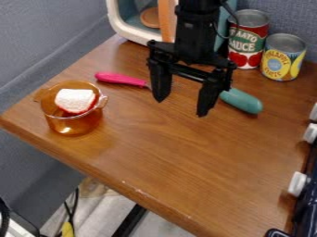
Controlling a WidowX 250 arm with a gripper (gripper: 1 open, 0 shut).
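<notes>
My black gripper (183, 92) hangs over the middle of the table, open, with nothing seen between its fingers. It is above and between a pink-handled fork (117, 79) to the left, partly hidden by it, and a teal cylindrical object (242, 101) to the right. An amber clear bowl (72, 122) at the left holds a white and red item (76, 98).
A tomato can (247, 42) and a yellow can (283, 59) stand at the back right, beside a white and teal toy oven. A dark appliance with white knobs (305, 194) borders the right. The table's front half (186, 176) is clear.
</notes>
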